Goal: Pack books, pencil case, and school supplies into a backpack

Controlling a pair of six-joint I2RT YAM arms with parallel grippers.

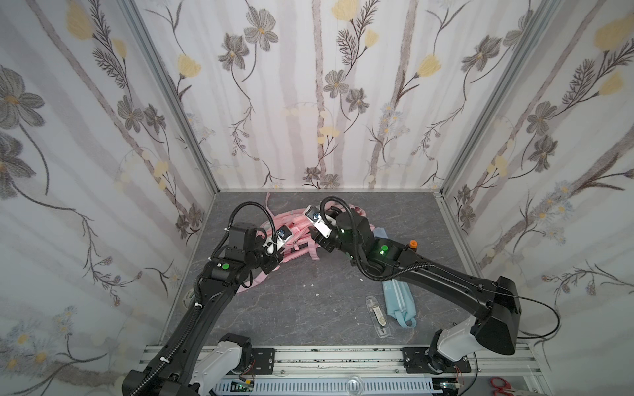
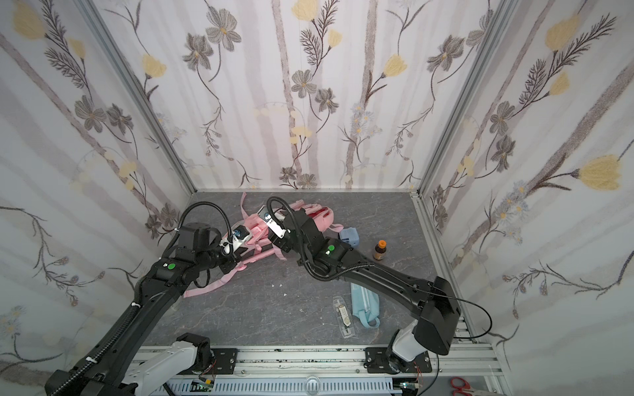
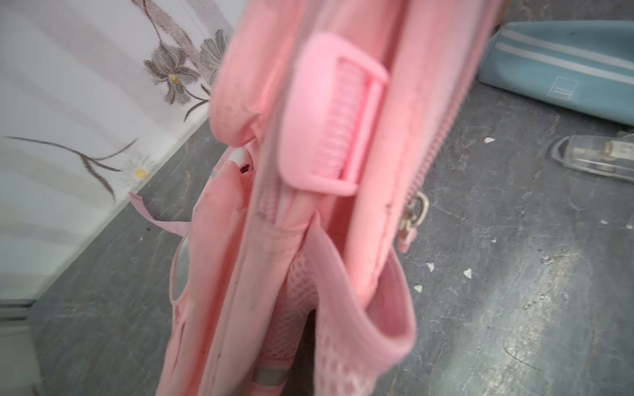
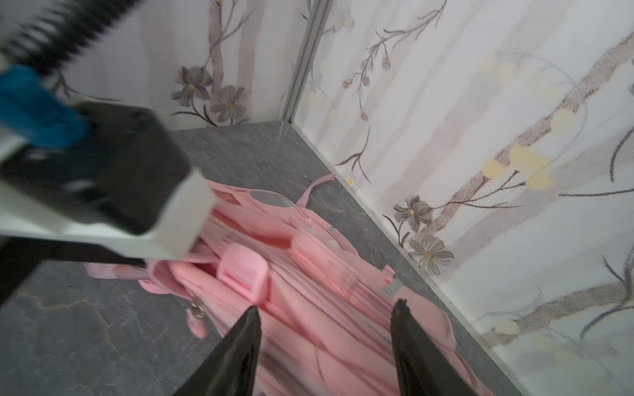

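Both grippers are raised at the pink backpack (image 1: 294,224). My left gripper (image 1: 274,254) is at its left part; its fingers are hidden, and the left wrist view is filled by the bag (image 3: 237,277), a pink buckle (image 3: 330,118) and a zip pull (image 3: 406,237). My right gripper is open over the bag's body, with pink fabric between or behind its fingertips. A light-blue pencil case (image 2: 365,303) lies front right, beside a clear packaged item (image 2: 343,315).
A small blue object (image 2: 350,236) and an orange-capped bottle (image 2: 379,250) stand right of the bag. Bare floor lies in front of the bag. Patterned walls enclose the back and sides.
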